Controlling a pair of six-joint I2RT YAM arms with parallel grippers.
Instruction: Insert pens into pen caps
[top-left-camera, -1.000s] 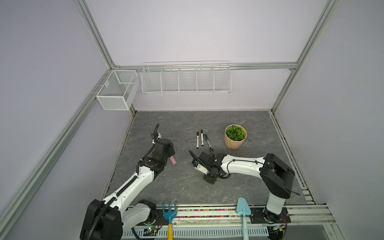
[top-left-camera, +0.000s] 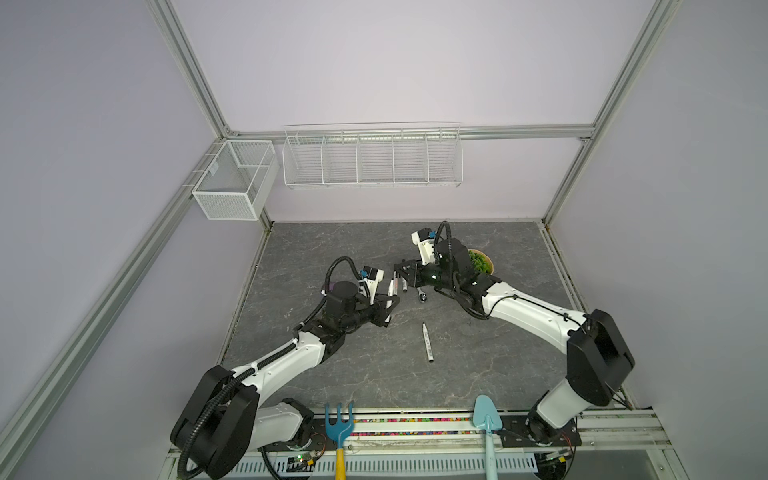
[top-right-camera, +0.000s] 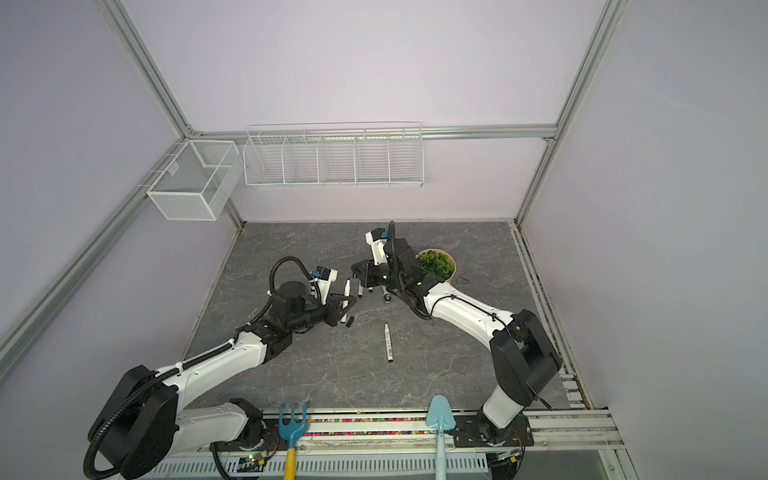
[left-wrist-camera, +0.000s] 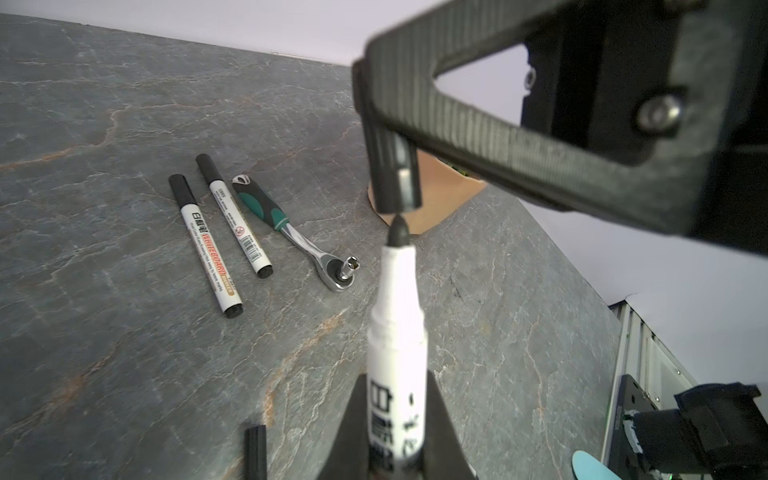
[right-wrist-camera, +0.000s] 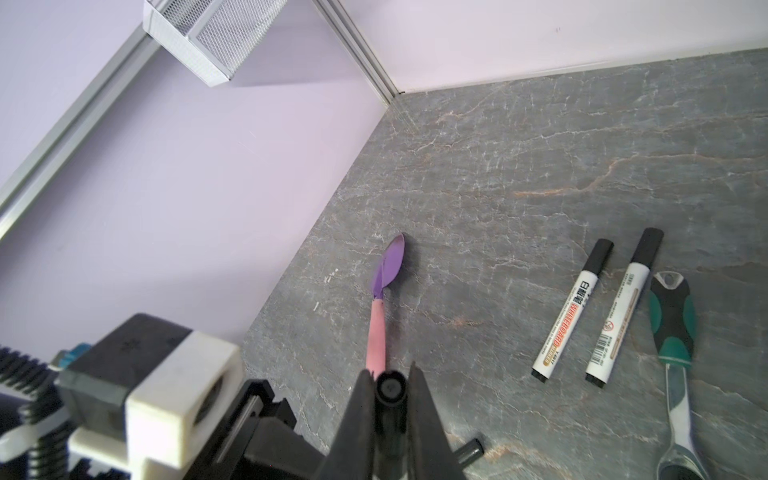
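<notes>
My left gripper (top-left-camera: 388, 308) is shut on an uncapped white marker (left-wrist-camera: 397, 344), held upright with its black tip (left-wrist-camera: 398, 232) pointing up. Just above the tip hangs a black pen cap (left-wrist-camera: 396, 180), with my right gripper shut on it; the tip looks just below the cap's opening, apart from it. A lone white pen (top-left-camera: 427, 342) lies at the front of the table. Two capped whiteboard markers (right-wrist-camera: 568, 320) lie side by side behind the grippers. A small black piece, perhaps another cap (left-wrist-camera: 256, 452), lies below.
A ratchet (right-wrist-camera: 673, 352) lies beside the markers, a purple-pink spoon (right-wrist-camera: 377, 328) to the left. A potted plant (top-right-camera: 436, 262) stands at back right. Wire baskets (top-left-camera: 372, 160) hang on the walls. The front of the table is mostly clear.
Both grippers have risen and come together at the middle: the left moved right with the marker, the right moved from the front up and back with the cap.
</notes>
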